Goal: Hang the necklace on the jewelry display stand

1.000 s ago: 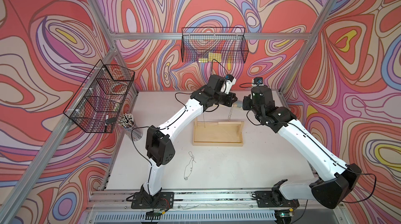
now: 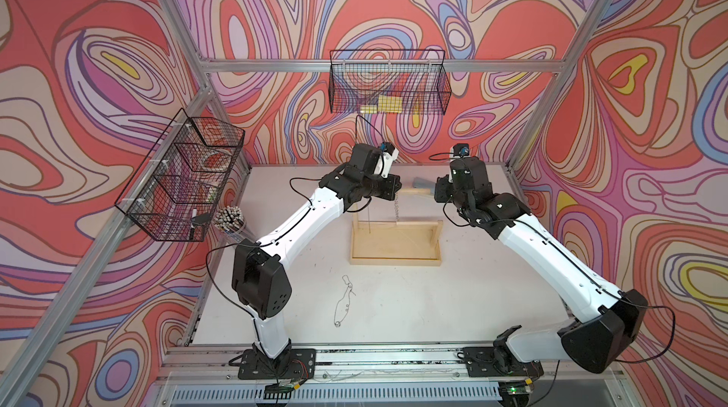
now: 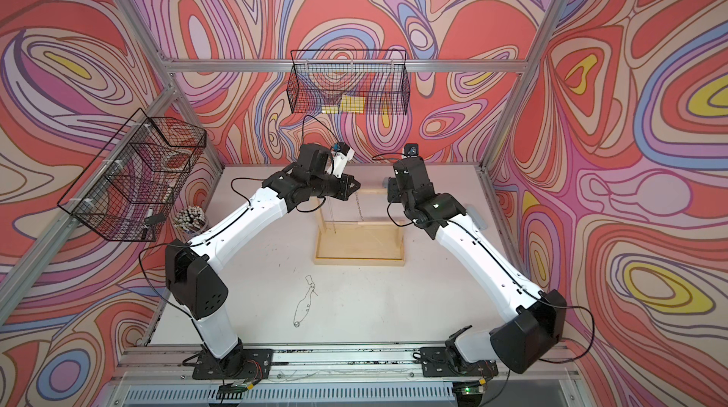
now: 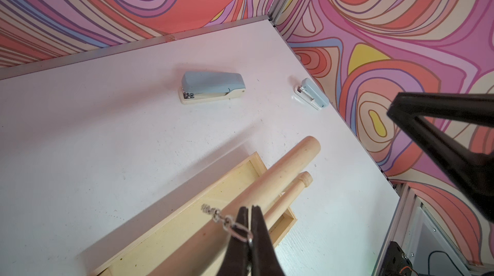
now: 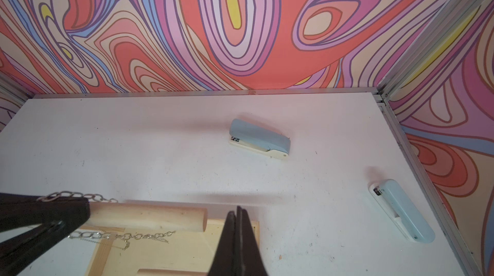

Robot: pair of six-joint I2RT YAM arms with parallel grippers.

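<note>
The wooden display stand stands mid-table, its upper bar beneath both grippers. A silver chain necklace shows at the upper bar beside my left gripper, which is shut; whether its fingertips touch the chain I cannot tell. In the top left view the chain hangs down from the bar. My right gripper is shut with nothing visible between its fingers, near the bar's right end. Another thin necklace lies on the table in front of the stand.
Two pale blue staplers lie behind and right of the stand. A container of pens is at the left edge. Wire baskets hang on the frame. The front right of the table is clear.
My left gripper has moved leftward along the bar and slightly down, and the hanging chain has shifted left with it. The right arm has moved slightly left and down.
</note>
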